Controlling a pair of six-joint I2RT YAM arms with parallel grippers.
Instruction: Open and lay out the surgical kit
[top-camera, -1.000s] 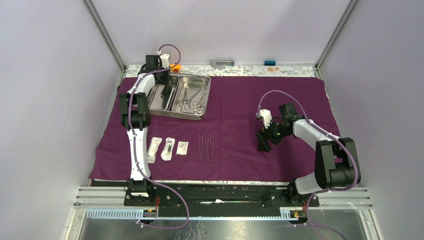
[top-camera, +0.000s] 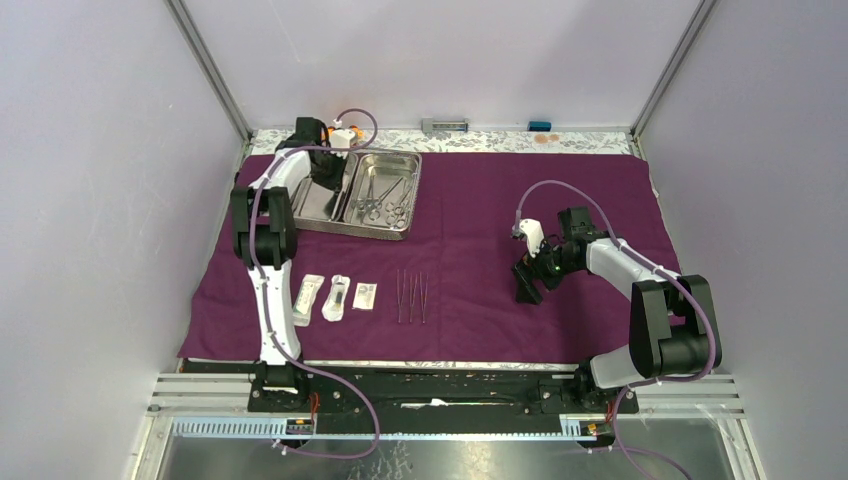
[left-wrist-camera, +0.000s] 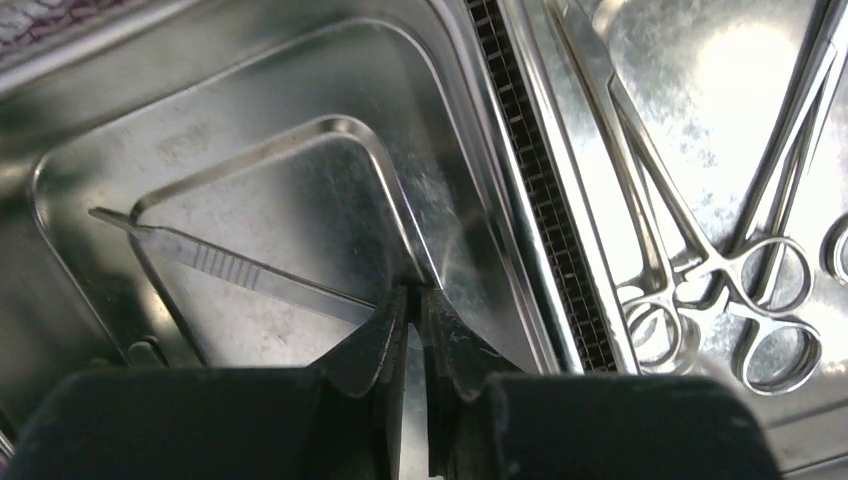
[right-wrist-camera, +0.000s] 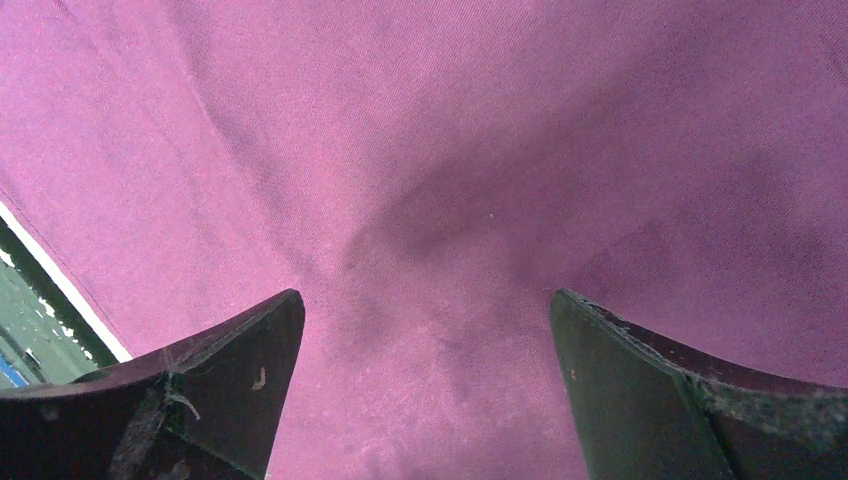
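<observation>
The metal tray (top-camera: 375, 236), split into two compartments, sits at the back left. My left gripper (top-camera: 332, 186) is low over its left compartment. Between its shut fingers, in the left wrist view, is a flat silver handle (left-wrist-camera: 235, 267) with ridges, like a scalpel handle; whether it touches the tray floor I cannot tell. In the right compartment lie several ring-handled clamps or scissors (left-wrist-camera: 700, 260). Two long packets (top-camera: 308, 299) (top-camera: 336, 298), a small square packet (top-camera: 365, 296) and three thin instruments (top-camera: 412, 298) lie in a row on the cloth. My right gripper stands open and empty.
The purple cloth (top-camera: 480, 200) is bare across the middle and right. A mesh-like dark strip (left-wrist-camera: 540, 190) runs between the compartments. A grey box (top-camera: 444, 125) and a blue block (top-camera: 540, 126) stand at the back edge.
My left gripper has moved from the tray's back edge toward the front and slightly right, over the left compartment. The right arm and the laid-out items have stayed put.
</observation>
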